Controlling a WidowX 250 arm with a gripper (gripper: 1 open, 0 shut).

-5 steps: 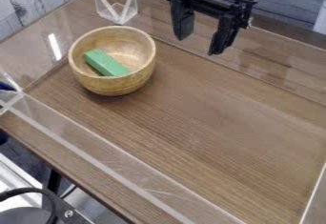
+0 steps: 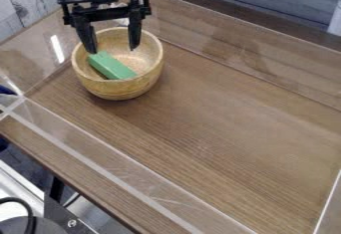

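Note:
A round wooden bowl sits on the table at the upper left, with a green block lying inside it. My black gripper is over the bowl's back part, above the green block, its two fingers spread apart and pointing down, with nothing seen between them.
The wooden table is clear across the middle, right and front. A clear strip runs along its left front edge, with dark cables beyond at the lower left.
My gripper has moved left from the back right of the table to over the bowl. The bowl and green block look to be where they were.

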